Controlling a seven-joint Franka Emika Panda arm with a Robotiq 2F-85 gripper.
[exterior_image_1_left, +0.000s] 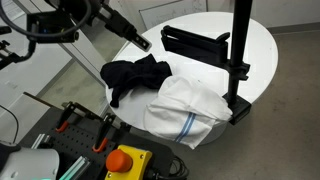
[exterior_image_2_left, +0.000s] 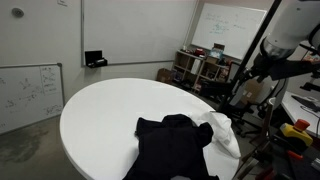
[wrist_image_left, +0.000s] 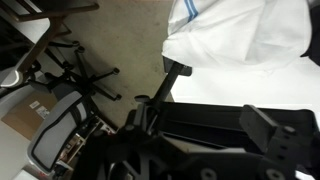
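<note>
A white towel with a blue stripe (exterior_image_1_left: 187, 107) lies crumpled near the edge of the round white table (exterior_image_1_left: 250, 75). Beside it is a bunched black cloth (exterior_image_1_left: 135, 74), which covers much of the foreground in the second exterior view (exterior_image_2_left: 170, 150). My gripper (exterior_image_1_left: 143, 44) hangs above the table, short of the black bar and apart from both cloths. In the wrist view the fingers stand wide apart, the left one (wrist_image_left: 130, 142) and the right one (wrist_image_left: 262, 125), with nothing held; the white towel (wrist_image_left: 235, 35) shows beyond them.
A black post with a horizontal bar (exterior_image_1_left: 195, 46) stands at the table's edge, close to the towel. An orange button on a yellow box (exterior_image_1_left: 120, 160) sits by the robot's base. Bare tabletop (exterior_image_2_left: 110, 115) extends beyond the cloths.
</note>
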